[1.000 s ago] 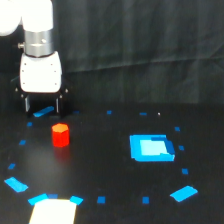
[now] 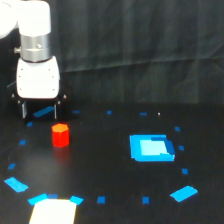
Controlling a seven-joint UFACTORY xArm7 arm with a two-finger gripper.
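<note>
A small red block point(image 2: 60, 135) rests on the black table at the left. My gripper point(image 2: 40, 110) hangs from the white arm behind the block, a little to its left. Its two fingers are dark and spread wide apart, and nothing shows between them. Farther right, a square of blue tape point(image 2: 136, 153) surrounds a white patch point(image 2: 153, 147) on the table.
A pale cream object point(image 2: 53, 212) is at the front left, cut off by the bottom of the view. Several flat blue tape pieces are scattered about, including a strip point(image 2: 184, 193) at the right. Between block and tape square the table looks clear.
My gripper has come down a little and shifted slightly left. The red block and the tape square look unmoved.
</note>
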